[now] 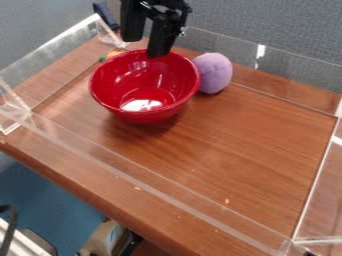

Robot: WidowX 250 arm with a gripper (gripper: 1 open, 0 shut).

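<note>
My black gripper [152, 38] hangs at the top of the view, over the back rim of a red bowl [143, 98] on the wooden tabletop. A purple, egg-shaped object [215, 72] lies just right of the bowl, toward the back. A small yellow-green thing shows behind the bowl's back left, mostly hidden. Whether my fingers are open or shut, or hold anything, I cannot tell.
Clear plastic walls edge the wooden top [241, 170], whose right and front are empty. A small clear and blue item stands at the back left, partly behind the arm. Cables and a box lie below at the lower left.
</note>
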